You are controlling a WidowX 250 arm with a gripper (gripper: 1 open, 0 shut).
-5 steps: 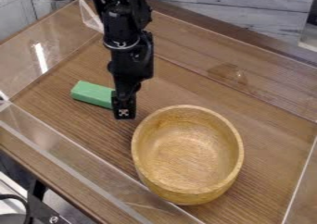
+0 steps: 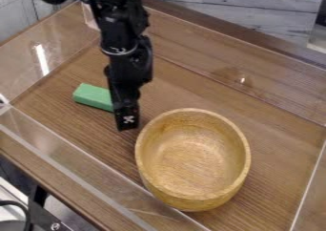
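The black gripper (image 2: 126,115) points down at the right end of a green block (image 2: 94,95), which lies on the wooden surface at the left. The gripper's fingers are open and overlap that end of the block in view; whether they touch it cannot be told. The block's right end is partly hidden behind them.
A large tan round bowl (image 2: 193,157) stands to the lower right, close to the gripper. The wooden surface (image 2: 223,58) is clear at the back and right. A clear rim runs along the left and front edges, with dark cables at the lower left corner.
The gripper has shifted slightly over the last second, and is now a little left of where it was a second ago and slightly lower. The block and bowl look unmoved.
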